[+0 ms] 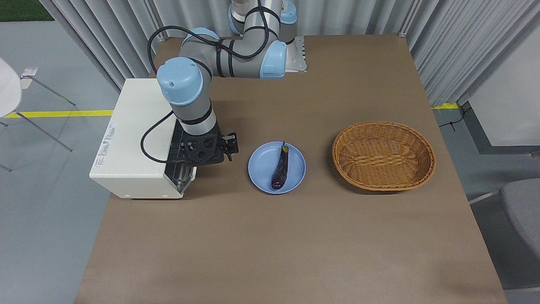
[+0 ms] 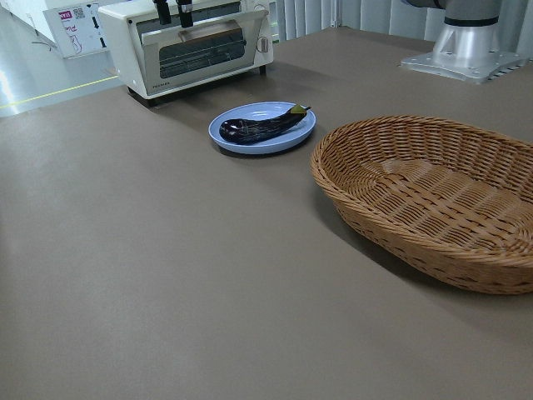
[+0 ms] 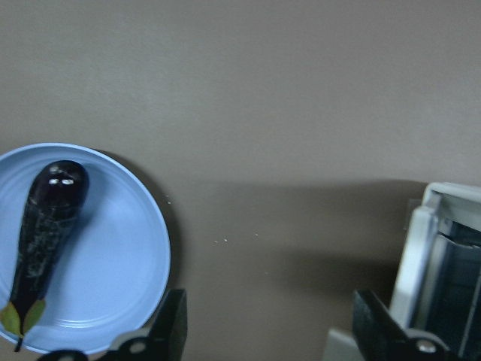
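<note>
My gripper (image 1: pixel 212 152) is at the white toaster oven (image 1: pixel 131 137), over its glass door side, left of a blue plate (image 1: pixel 258 169). The left view shows its dark fingers (image 2: pixel 185 15) above the oven door handle (image 2: pixel 196 33), with the oven door looking partly tilted out. In the wrist view the fingers stand wide apart with nothing seen between them. A dark eggplant (image 3: pixel 45 233) lies on the plate.
An oval wicker basket (image 1: pixel 383 155) sits right of the plate. The front of the table (image 1: pixel 283 243) is clear, as is the space behind the plate.
</note>
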